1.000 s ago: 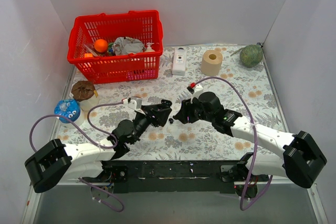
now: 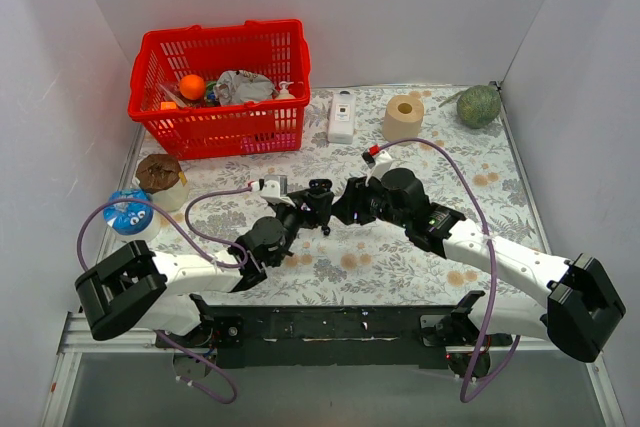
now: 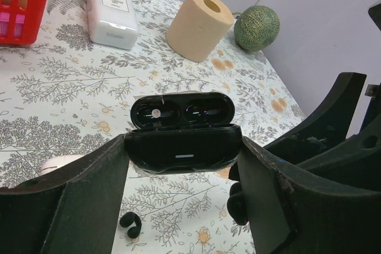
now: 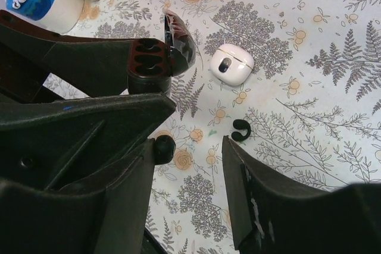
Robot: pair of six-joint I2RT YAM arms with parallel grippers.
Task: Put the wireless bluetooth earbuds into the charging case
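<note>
My left gripper is shut on the black charging case, held above the table with its lid open. Two dark recesses face up in the left wrist view and look empty; a small pale dot shows in one. My right gripper stands open close beside the case, its fingers entering the left wrist view from the right. A black rounded piece, seemingly an earbud, shows at one right fingertip; whether it touches is hard to tell. Another black C-shaped earbud lies on the table below.
A small white case lies on the patterned table near the loose earbud. A red basket, white box, paper roll and green melon stand at the back. Jars sit at the left.
The left gripper has moved slightly right and away from the front edge with the case, its arm swinging inward. My right arm has shifted only a little and its gripper remains close by.
</note>
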